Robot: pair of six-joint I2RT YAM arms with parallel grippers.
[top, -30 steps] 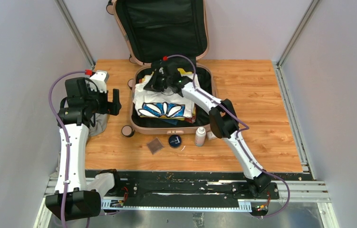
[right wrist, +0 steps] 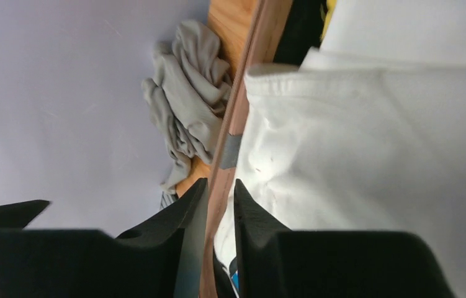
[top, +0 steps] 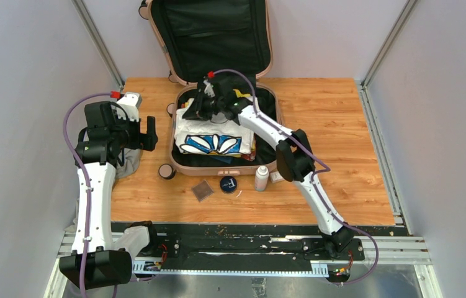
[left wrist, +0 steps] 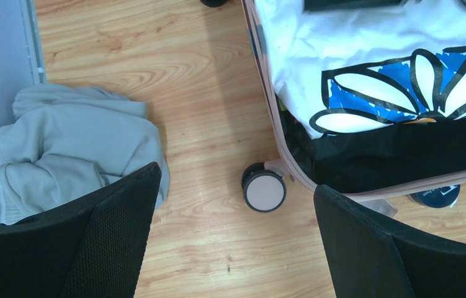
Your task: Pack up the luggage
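Note:
The open pink suitcase [top: 187, 169] holds folded clothes, topped by a white T-shirt [top: 215, 131] with a blue flower print. My right gripper [top: 194, 113] is over the shirt's back left part; in the right wrist view its fingertips [right wrist: 196, 205] are close together, part open, near the shirt's edge and the case rim. Whether cloth is between them is unclear. My left gripper [top: 149, 131] stands open left of the case, above a folded grey garment [left wrist: 75, 155], nothing between its fingers.
Along the case's front lie a round tin [top: 167, 172], a square palette [top: 203, 190], a dark round container [top: 228, 184], a white bottle [top: 261, 179] and a small box [top: 276, 177]. The board's right side is clear.
The right arm has shifted slightly, its gripper moving a little over the shirt at the back left. The left arm has not moved.

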